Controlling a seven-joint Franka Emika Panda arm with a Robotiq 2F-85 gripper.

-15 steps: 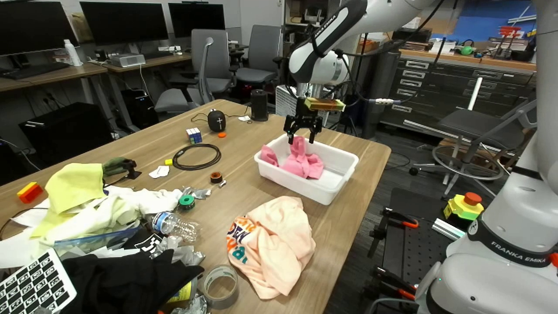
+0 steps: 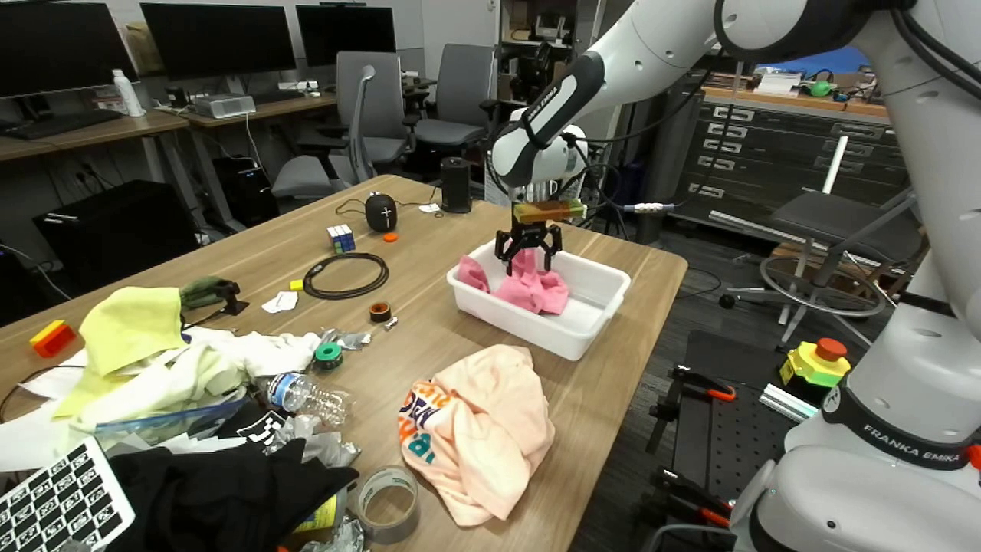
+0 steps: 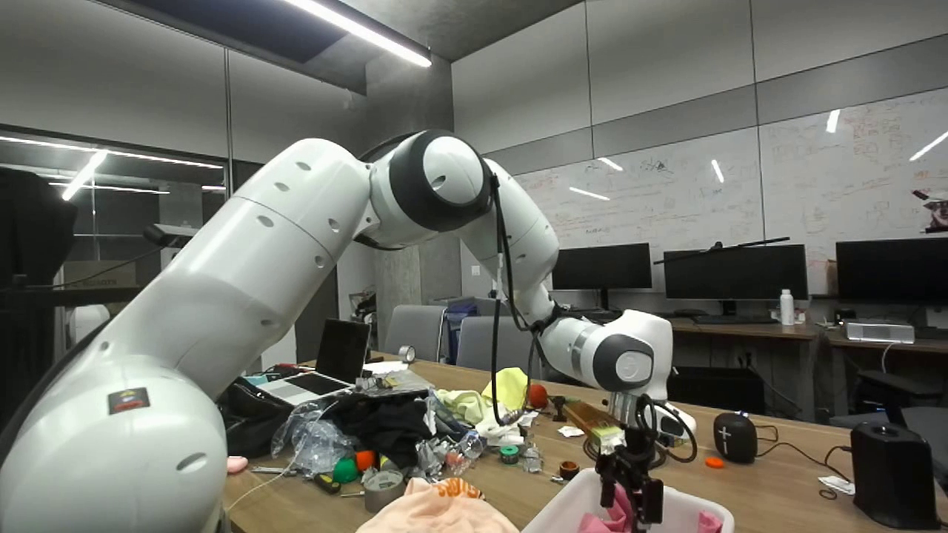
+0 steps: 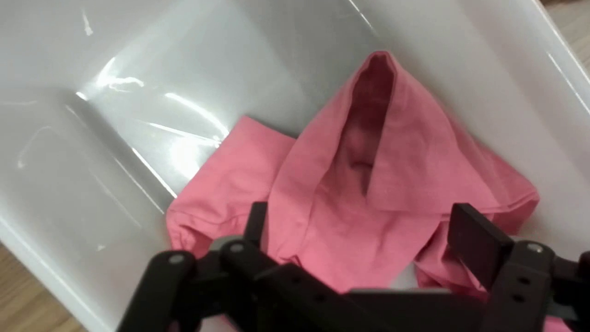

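Note:
A crumpled pink cloth (image 4: 343, 221) lies in the white bin (image 2: 524, 333), bunched toward one side, with part of the bin floor bare. In the wrist view, my gripper stands open over the cloth, its two dark fingers (image 4: 480, 240) wide apart with folds of cloth showing between them. Exterior view 1 has the gripper (image 2: 528, 264) reaching down into the bin at the cloth (image 2: 533, 287). Whether the fingertips touch the fabric, I cannot tell. In exterior view 2 the bin's near part is cut off by the frame edge.
A peach cloth (image 2: 483, 428) lies in front of the bin. Left of it are a tape roll (image 2: 388, 504), a plastic bottle (image 2: 308, 397) and piled clothes. A black cable coil (image 2: 346, 276) and a speaker (image 2: 381, 212) lie farther back. The bin's walls rise around the gripper.
My gripper has come down and slightly left in exterior view 1, from above the bin's far rim to in among the pink cloth. The cloth looks much the same.

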